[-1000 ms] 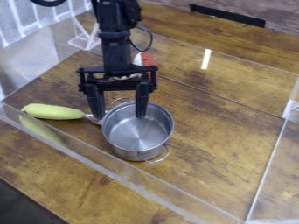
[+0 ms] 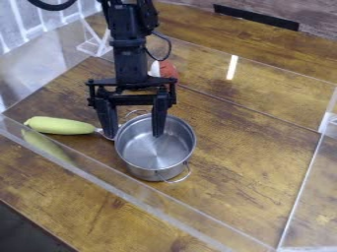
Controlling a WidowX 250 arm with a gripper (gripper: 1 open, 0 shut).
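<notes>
A black gripper (image 2: 133, 122) hangs from the arm over the back rim of a steel pot (image 2: 158, 156) with wire handles. Its fingers stand apart, open, and nothing shows between them. A long, pale yellow-green object (image 2: 58, 126) lies on the wooden table left of the pot, near the left finger. A small red object (image 2: 164, 69) sits behind the arm, partly hidden by it.
Clear plastic walls surround the workspace, one running along the front left close to the long, pale yellow-green object and pot. The wooden table (image 2: 247, 148) is bare to the right of the pot.
</notes>
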